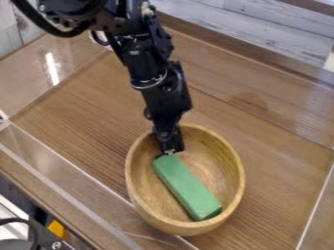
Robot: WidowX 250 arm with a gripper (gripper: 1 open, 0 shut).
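Observation:
A round wooden bowl [222, 205] stands on the wooden table at the lower middle of the camera view. A green rectangular block [187, 187] lies inside it, slanting from back left to front right. The black gripper [167, 142] reaches down from the top to the bowl's back part, at the upper end of the block. Its fingertips are dark and hard to make out, and I cannot tell from the view what is between them.
The table [261, 107] is clear to the right and left of the bowl. A white plank wall [280, 29] runs along the back. A small yellow object and a cable show at the lower left edge.

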